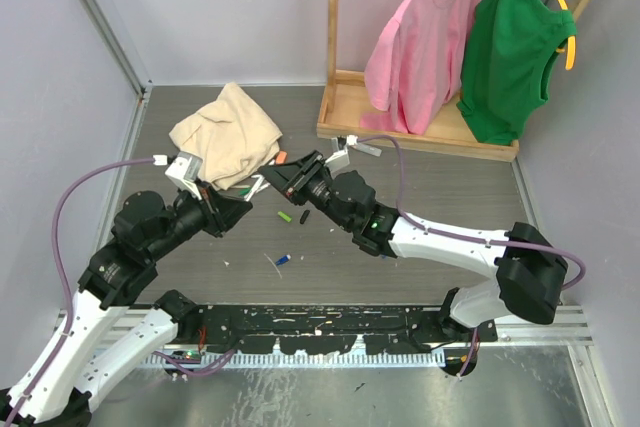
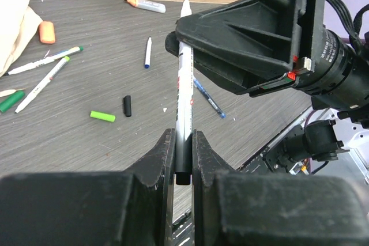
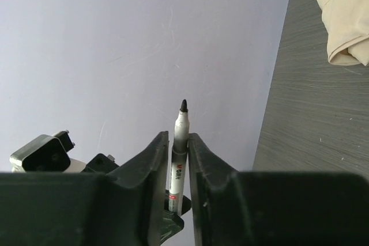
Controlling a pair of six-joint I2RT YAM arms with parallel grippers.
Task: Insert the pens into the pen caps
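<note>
A white pen (image 2: 185,93) with a bare black tip stands upright in the left wrist view, my left gripper shut on its lower end. My right gripper is around the pen's upper part, its fingers narrowly parted. The tip pokes out past them, and contact with the barrel is hard to judge. On the table lie a loose black cap (image 2: 127,106) and a light green cap (image 2: 102,116). Two pens, one with a dark green end (image 2: 55,59) and one with a light green end (image 2: 43,83), lie at the left.
A dark green piece (image 2: 11,101), a blue-ended pen (image 2: 148,53), another blue pen (image 2: 209,98) and an orange-ended marker (image 2: 145,5) lie around. An orange block (image 2: 46,32) is beside the beige cloth (image 1: 228,132). A wooden tray (image 1: 350,102) stands at the back.
</note>
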